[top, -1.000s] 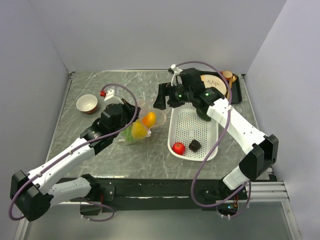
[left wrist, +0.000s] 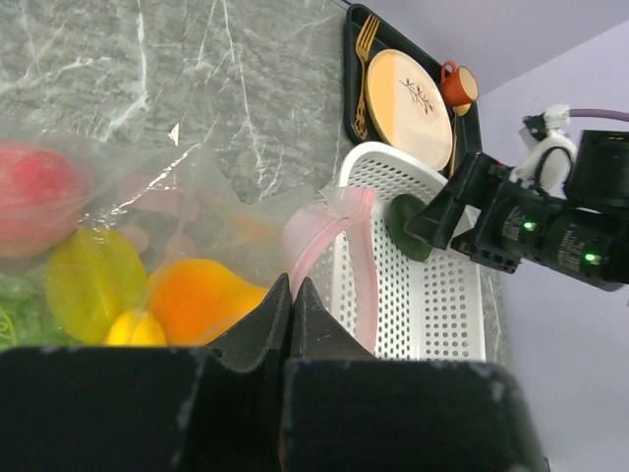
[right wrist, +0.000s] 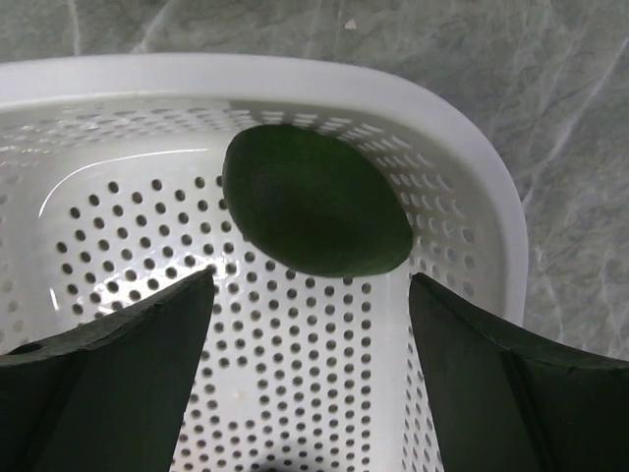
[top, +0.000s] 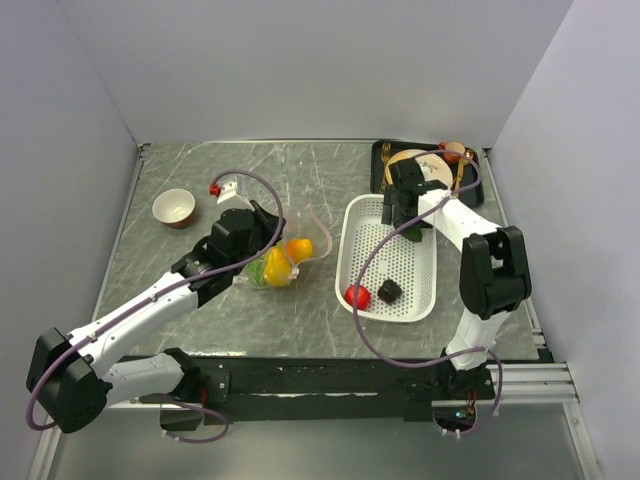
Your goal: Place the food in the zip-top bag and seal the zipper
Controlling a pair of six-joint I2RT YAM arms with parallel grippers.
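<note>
My left gripper is shut on the rim of the clear zip top bag [left wrist: 216, 226], whose pink zipper edge rises from the fingertips. Inside the bag are a yellow item [left wrist: 93, 280], an orange one [left wrist: 201, 300], something red and leafy green. My right gripper is open over a dark green vegetable [right wrist: 314, 197] in the white perforated basket [right wrist: 265, 84], near its back right corner. A red tomato [top: 357, 297] and a dark item [top: 389, 291] lie at the basket's near end.
A black tray [top: 378, 170] with plates, cutlery and an orange mug stands at the back right. A white bowl [top: 174, 207] sits at the left. The counter in front of the bag is clear.
My right gripper has moved from beside the bag, right and down over the green vegetable in the basket. The left arm has barely moved.
</note>
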